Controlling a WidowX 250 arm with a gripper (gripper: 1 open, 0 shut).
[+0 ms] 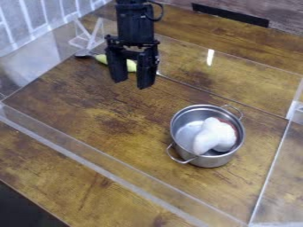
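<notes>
My black gripper (130, 74) hangs in the upper middle of the camera view, its two fingers apart with nothing visible between them. Behind it lies a pale yellow-green long object (109, 60), partly hidden by the gripper. A steel pot (210, 158) with two wire handles stands at the lower right, holding white rounded items (208, 136) and something reddish, mostly covered.
A white wire-like object (88, 35) stands at the back left beside the yellow-green one. Clear panels edge the wooden table (95, 133) at left, back and right. The table's middle and front left are bare.
</notes>
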